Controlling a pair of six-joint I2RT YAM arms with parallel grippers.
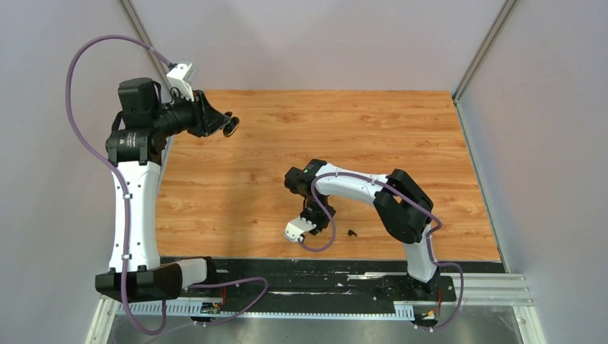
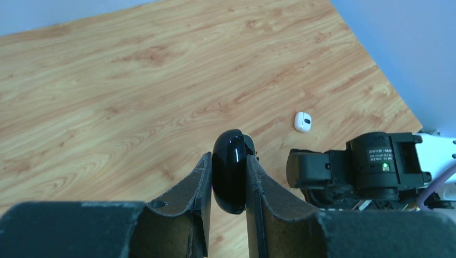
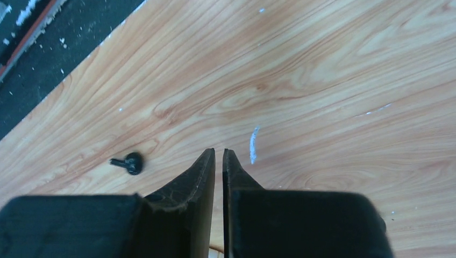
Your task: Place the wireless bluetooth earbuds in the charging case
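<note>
My left gripper (image 1: 228,123) is raised at the table's upper left, shut on a glossy black charging case (image 2: 228,166). My right gripper is low over the middle-front of the table, its fingers shut; nothing can be seen between their tips. A small black earbud (image 1: 352,233) lies on the wood right of the right gripper, and shows in the right wrist view as a round head with a stem (image 3: 132,163). A small white object (image 2: 303,121) lies on the table in the left wrist view; in the top view the right arm hides it.
The wooden table (image 1: 387,122) is clear across the back and right. A dark strip (image 1: 323,287) runs along the front edge, with walls at both sides. The right arm stretches across the middle-right of the table.
</note>
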